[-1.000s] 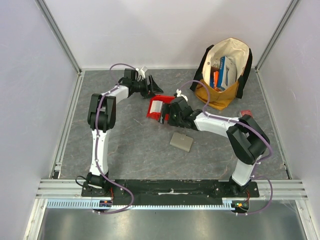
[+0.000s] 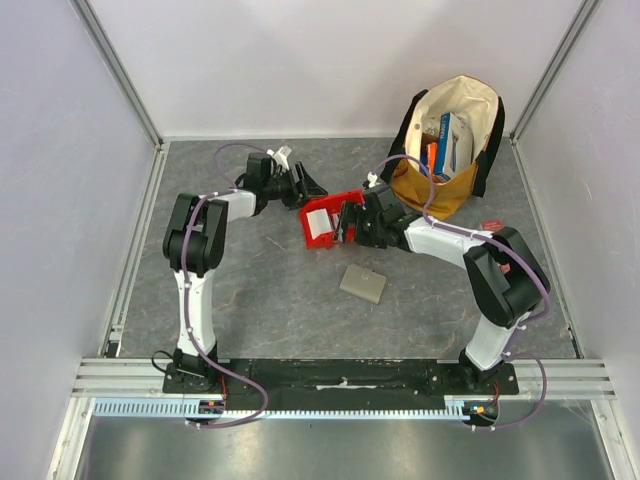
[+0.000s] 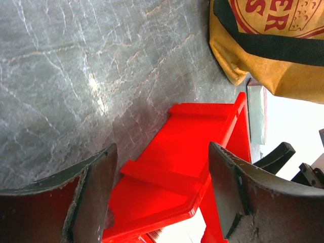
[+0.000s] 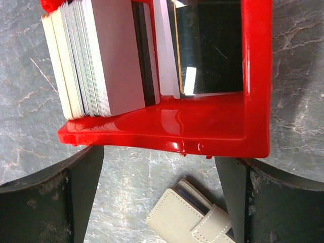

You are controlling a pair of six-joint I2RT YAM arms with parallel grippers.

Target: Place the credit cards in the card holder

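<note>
The red box (image 2: 319,242) lies at the table's upper middle, between the two arms. In the right wrist view, a stack of white cards (image 4: 119,55) stands in one part of it and a dark card (image 4: 210,45) in another. The beige card holder (image 2: 363,283) rests closed on the table below the box. At the box's upper left corner is my left gripper, its fingers apart with red wall showing between and behind them; contact is unclear. My right gripper is open at the box's other side, its fingertips close under the red rim.
A tan and black bag (image 2: 445,195) with books inside stands at the back right. A small red item (image 2: 492,226) lies near the right wall, partly hidden by the right arm. The table's left and front are clear.
The red box has shifted a little right and toward the front, turning slightly. My right gripper has moved right along with it. The left arm has swung slightly left and down, its fingertips staying near the box's corner.
</note>
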